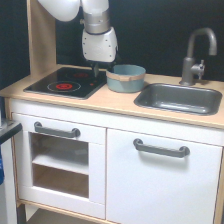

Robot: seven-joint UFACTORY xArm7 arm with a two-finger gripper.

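A grey-blue pot (126, 80) with a tan edge sits on the wooden counter, between the black cooktop and the sink. My gripper (96, 71) hangs above the cooktop's right rear part, just left of the pot. Its white hand is clear to see, but the fingers are small and dark against the dark wall. Whether they are open or shut does not show, and I see nothing hanging from them.
The cooktop (68, 83) with red ring marks is bare. The sink (180, 98) with its grey faucet (197, 55) lies to the right. Below are an oven front (63, 134) and a white cabinet door (160, 180). The counter (112, 106) in front is free.
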